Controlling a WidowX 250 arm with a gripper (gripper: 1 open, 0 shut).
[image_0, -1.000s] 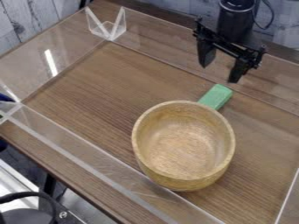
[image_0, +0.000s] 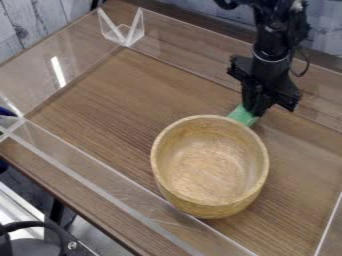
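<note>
My gripper (image_0: 254, 105) is low over the wooden table at the right of the camera view, its dark fingers shut and reaching down onto a green object (image_0: 242, 117). The green object is partly hidden by the fingers; I cannot tell whether it is between them. A large tan bowl (image_0: 210, 168) sits just in front of it, toward the lower middle.
A clear, V-shaped plastic piece (image_0: 122, 27) stands near the back left. The left and centre of the wooden table (image_0: 100, 100) are clear. A transparent edge runs along the lower left, with black hardware in the corner.
My gripper has come down and toward the front from the back of the table onto the green object, now covering much of it. The bowl has not visibly moved.
</note>
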